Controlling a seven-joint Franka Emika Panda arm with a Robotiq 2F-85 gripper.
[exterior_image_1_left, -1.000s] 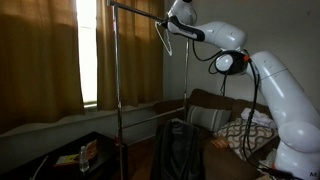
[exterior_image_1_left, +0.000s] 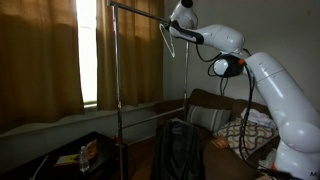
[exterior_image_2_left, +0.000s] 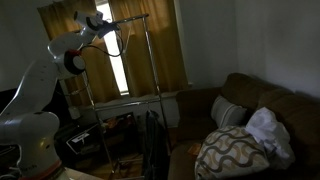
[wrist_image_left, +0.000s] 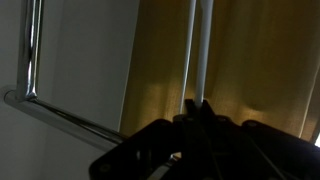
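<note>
My gripper (exterior_image_1_left: 170, 22) is raised high beside the top rail of a metal clothes rack (exterior_image_1_left: 117, 75). A thin white loop, apparently a hanger (exterior_image_1_left: 167, 42), hangs just below it in exterior view 1. In the wrist view, two pale bars of the hanger (wrist_image_left: 204, 50) run down to the dark fingers, and the gripper is shut on it. Exterior view 2 has the gripper (exterior_image_2_left: 112, 25) by the rack's top with the hanger (exterior_image_2_left: 126, 40) close by. Whether the hanger touches the rail cannot be made out.
Brown curtains (exterior_image_1_left: 45, 60) hang behind the rack. A dark draped item (exterior_image_1_left: 178, 150) stands low by the rack. A brown sofa (exterior_image_2_left: 245, 90) with cushions fills the right side. A dark table (exterior_image_1_left: 75, 160) with small items is at lower left.
The gripper and the hanger have shifted slightly downward and to the right in exterior view 1. The rack has stayed in place.
</note>
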